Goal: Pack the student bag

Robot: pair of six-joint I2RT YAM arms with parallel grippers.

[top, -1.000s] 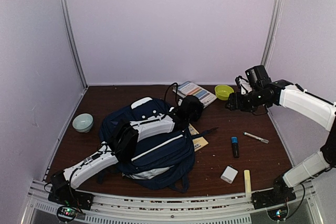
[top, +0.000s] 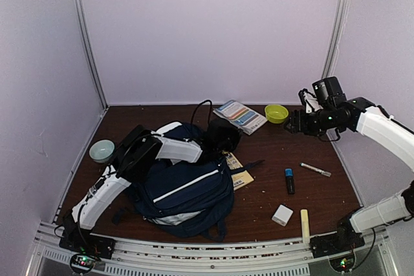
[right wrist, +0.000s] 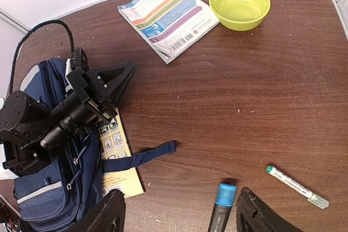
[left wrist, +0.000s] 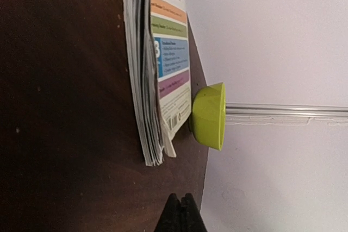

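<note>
The thick workbook [top: 240, 117] with coloured stripes lies on the table at the back. In the left wrist view its page edges [left wrist: 144, 80] face me, and my left gripper is shut just short of its near corner, nothing between the tips. The right wrist view also shows the left gripper apart from the book. Under the left arm sits the navy bag [top: 184, 189], partly hidden; a thin yellow book [top: 239, 171] pokes out beside it. At the right, my right gripper hangs open and empty above the table.
A yellow-green bowl [top: 276, 114] stands at the workbook's right end. On the right lie a marker [top: 315, 169], a black tube with blue cap [top: 289, 181], a white box [top: 282, 215] and a pale yellow stick [top: 305, 225]. A light bowl [top: 101, 151] is at far left.
My left gripper drew back left from the workbook's corner. The workbook's splayed pages have not settled together. The bag has shifted slightly left and the right arm slightly right.
</note>
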